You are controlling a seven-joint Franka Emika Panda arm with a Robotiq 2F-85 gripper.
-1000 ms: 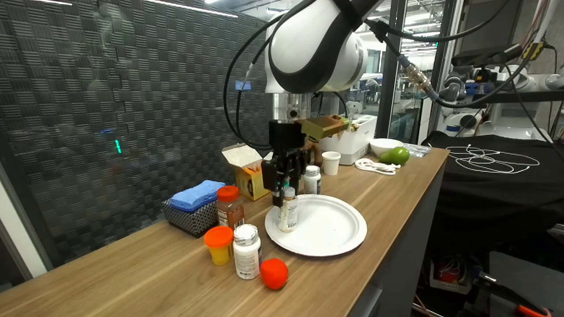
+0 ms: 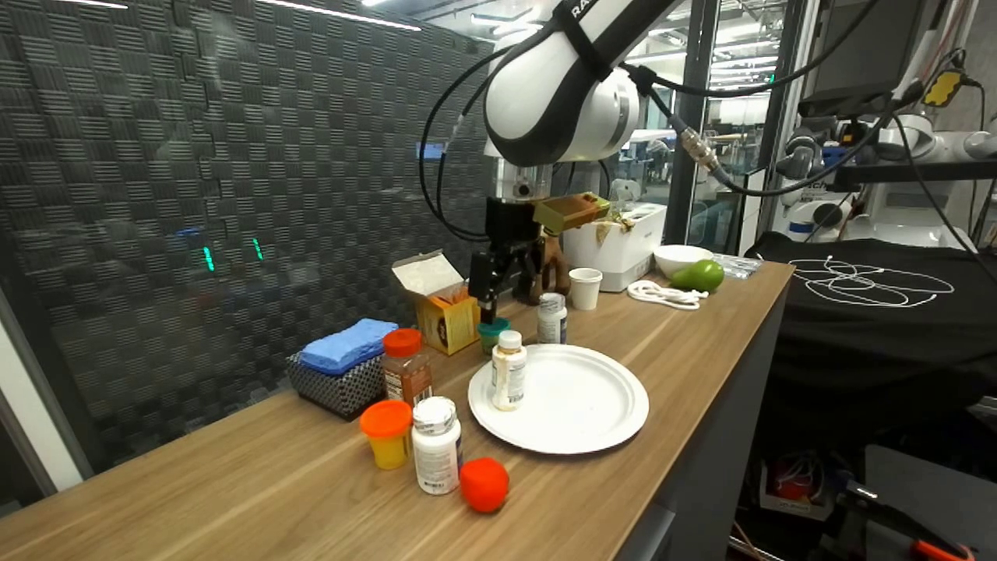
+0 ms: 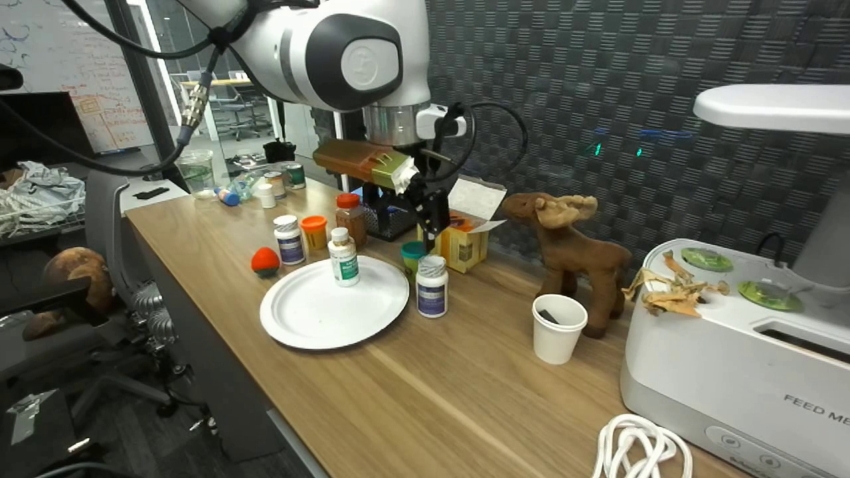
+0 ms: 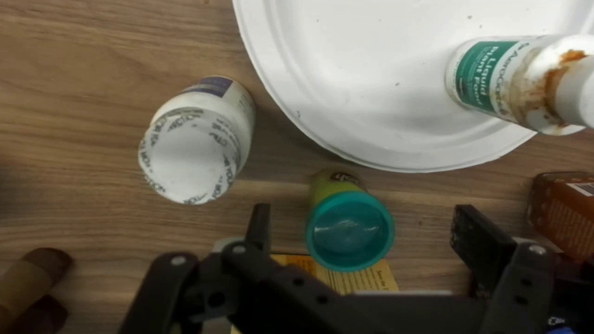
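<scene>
My gripper is open, its black fingers standing wide apart with nothing held between them. In the wrist view a small tub with a teal lid shows in the gap between the fingers, below them on the table. A white bottle with a green label stands upright on the white paper plate, near its edge. Beside the plate is a white pill bottle with a printed seal on top. In exterior view 2 the fingers hang just above the teal-lidded tub, close to the pill bottle.
An open yellow box and a brown moose toy stand behind the gripper. An orange-lidded spice jar, yellow tub, another pill bottle and red ball crowd the near side. The plate's other side is clear.
The arm has moved back from the white bottle on the plate toward the yellow box and teal-lidded tub. The bottle stays upright on the plate.
</scene>
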